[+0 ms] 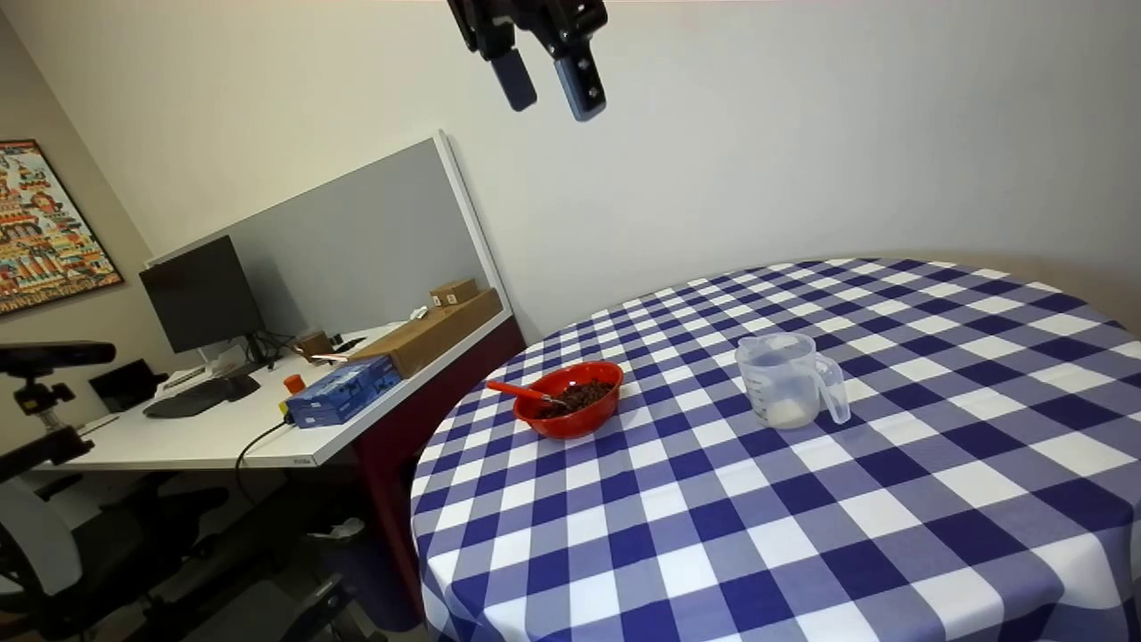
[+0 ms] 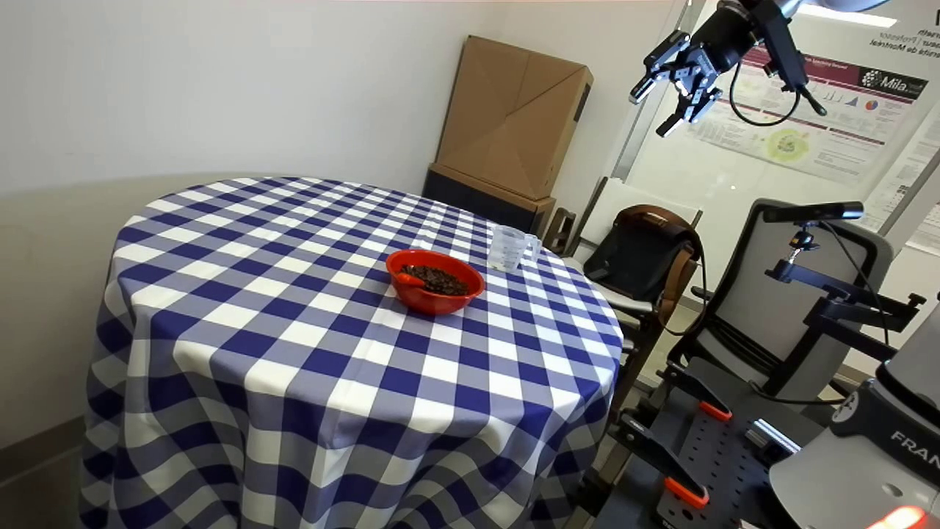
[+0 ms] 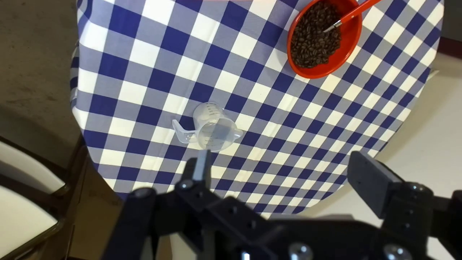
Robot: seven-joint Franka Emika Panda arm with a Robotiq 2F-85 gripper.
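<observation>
High above the table hangs my gripper [image 1: 554, 103], its two fingers wide apart and nothing between them; the wrist view shows the same open gripper. A red bowl [image 1: 578, 419] of dark coffee beans [image 3: 310, 41] rests on the checked tablecloth. A spoon with a red handle [image 3: 358, 10] leans in the beans, its handle over the rim. Apart from the bowl, a clear measuring cup [image 1: 777, 380] stands upright on the cloth with its handle to one side. From above, the cup [image 3: 214, 128] looks empty.
The round table's blue-and-white cloth [image 2: 291, 344] is bare around the bowl and cup. A desk [image 1: 257, 433] with a monitor and boxes stands left in exterior view 1. Chairs and a large cardboard box [image 2: 513, 114] are beyond the table in exterior view 2.
</observation>
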